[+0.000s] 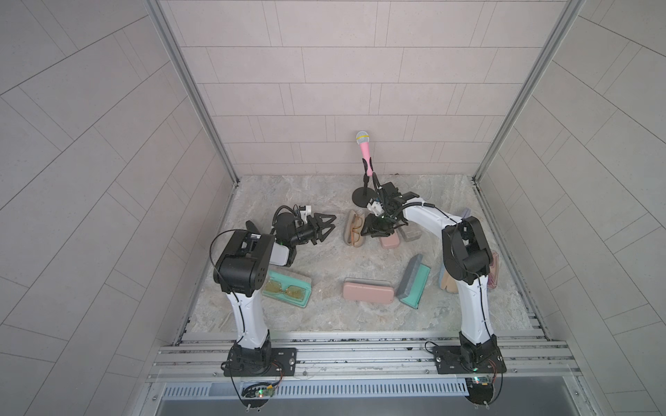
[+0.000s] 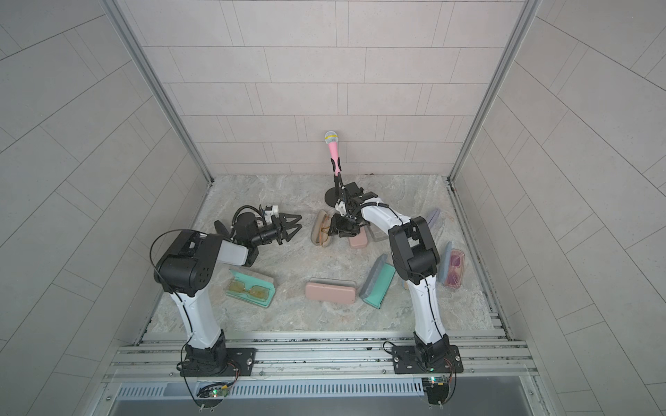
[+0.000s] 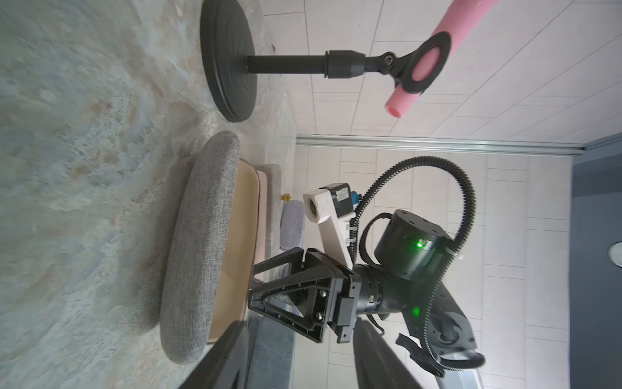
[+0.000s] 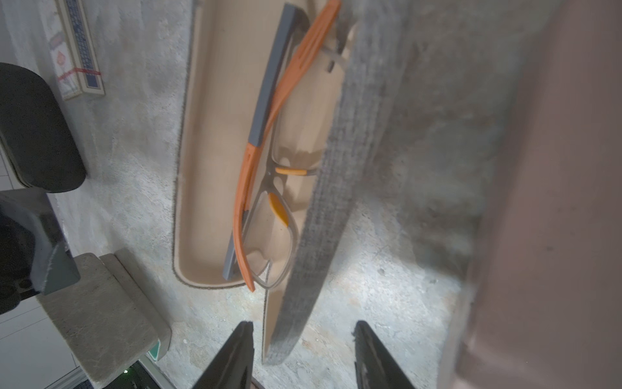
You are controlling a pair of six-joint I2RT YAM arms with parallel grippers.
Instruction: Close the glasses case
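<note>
A grey fabric glasses case [image 1: 349,230] with a tan lining stands open on the table near the back middle. Inside lie orange-and-grey glasses [image 4: 248,171], partly hidden by a raised grey side [image 4: 353,149]. My right gripper [image 1: 374,233] is at the case's right, its fingers apart. In the right wrist view one end of that grey side reaches down between the line of the fingers; whether they touch I cannot tell. To the left of the case, clear of it, my left gripper [image 1: 329,227] is open and empty, facing the case's grey outer side [image 3: 197,259].
A pink microphone on a black stand [image 1: 362,197] rises just behind the case. A pink case [image 1: 390,240] lies close on its right. In front are another pink case [image 1: 367,292], an open teal case [image 1: 415,285] and a teal case with glasses [image 1: 286,289].
</note>
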